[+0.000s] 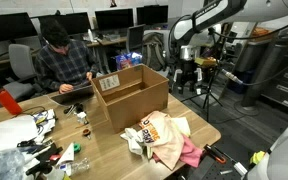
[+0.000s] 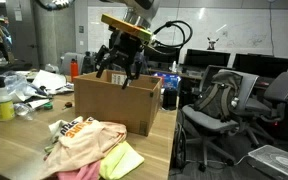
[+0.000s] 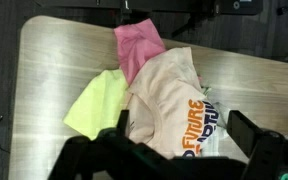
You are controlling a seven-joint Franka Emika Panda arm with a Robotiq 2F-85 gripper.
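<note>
My gripper is open, with nothing between its wide-set black fingers (image 3: 107, 150). In the wrist view it hangs over a loose pile of cloths on the wooden table. A peach cloth (image 3: 171, 95) with "FUTURE" lettering lies on top, crumpled. The pink cloth (image 3: 138, 45) sticks out at the pile's upper edge, and a yellow cloth (image 3: 99, 104) spreads at the left. Beside the pile stands an open-topped cardboard box (image 2: 124, 106); its inside is mostly hidden. From outside, the gripper (image 2: 115, 80) shows well above the table, in front of the box in exterior view 2.
Cables, tools and plastic bags (image 1: 12, 163) clutter the left part of the table. A person (image 1: 64, 62) sits at a laptop (image 1: 74, 95) behind it. Bare wood (image 2: 159, 150) shows along the table edge near the cloths. Office chairs (image 2: 209, 122) stand beyond that edge.
</note>
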